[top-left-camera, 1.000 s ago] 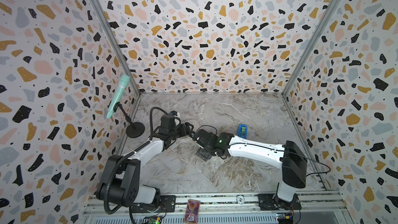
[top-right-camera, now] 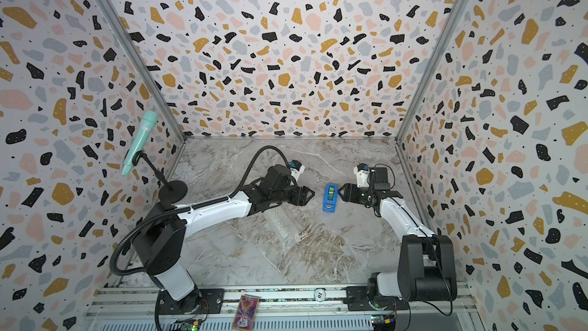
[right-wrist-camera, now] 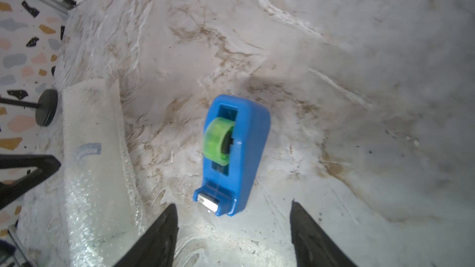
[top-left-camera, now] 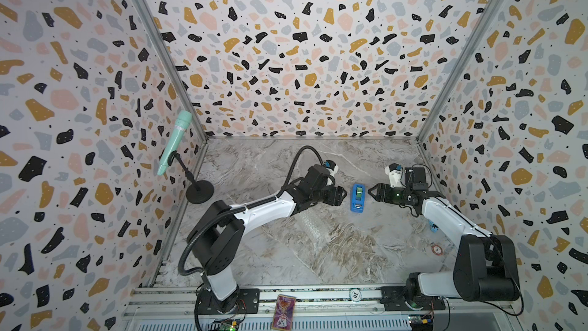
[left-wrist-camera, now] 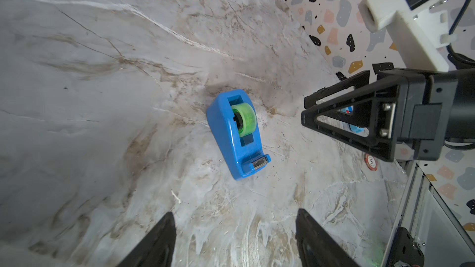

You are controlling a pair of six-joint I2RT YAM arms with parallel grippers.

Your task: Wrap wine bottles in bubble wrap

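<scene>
A long strip or bundle of bubble wrap (right-wrist-camera: 99, 178) lies on the left of the right wrist view, a pale bluish patch near its upper part; whether a bottle is inside I cannot tell. In the top left view the wrap (top-left-camera: 315, 228) is partly hidden by my left arm. The blue tape dispenser (left-wrist-camera: 230, 133) holds a roll of green tape (left-wrist-camera: 245, 119) and stands on the table between my grippers. My left gripper (top-left-camera: 340, 195) is on its left, open and empty. Opposite, my right gripper (top-left-camera: 376, 193) is also open, nothing between its fingers.
A mint-green object (top-left-camera: 174, 141) leans on a black stand (top-left-camera: 199, 192) at the left. A small round red-and-white disc (top-left-camera: 436, 249) lies front right, and a small blue item (top-left-camera: 433, 225) sits partly behind the right arm. The back of the table is bare.
My right arm has swung from the wrap across to the right, passing over the dispenser. My left gripper has moved right to the dispenser's left side. The wrap has come into view.
</scene>
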